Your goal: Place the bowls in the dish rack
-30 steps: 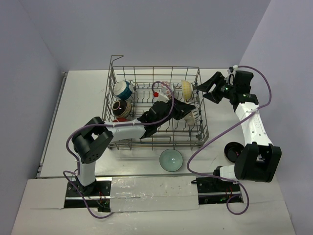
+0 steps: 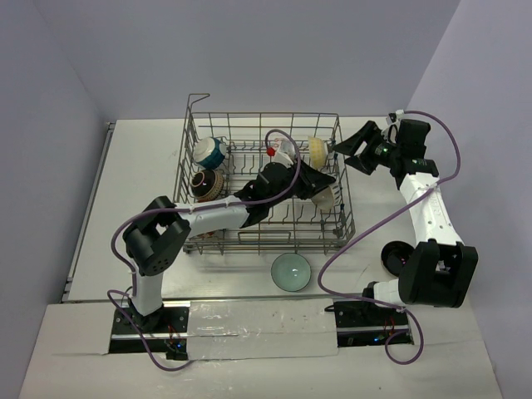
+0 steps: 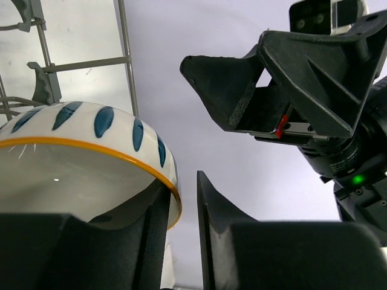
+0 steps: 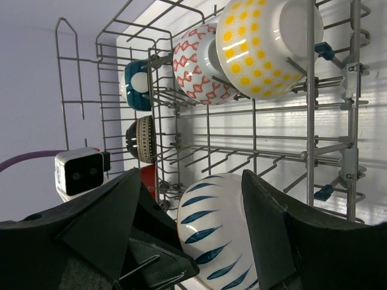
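The white bowl with blue leaf marks stands tilted on its side at the rack's right end. Its orange rim shows between the parted fingers of my left gripper, with a gap beside it. In the right wrist view this bowl is seen from its outer side. My right gripper is open and empty at the rack's right edge, near the yellow-dotted bowl. A red-patterned bowl, a teal bowl and a dark brown bowl also sit in the rack.
In front of the rack, a grey-green bowl lies on the counter. A dark bowl sits to the right, beside the right arm. Counter to the rack's left is clear. A red item shows partly behind the left gripper.
My left gripper has shifted slightly to the right over the blue-marked bowl, and its wrist has turned a little. The right arm stays still.
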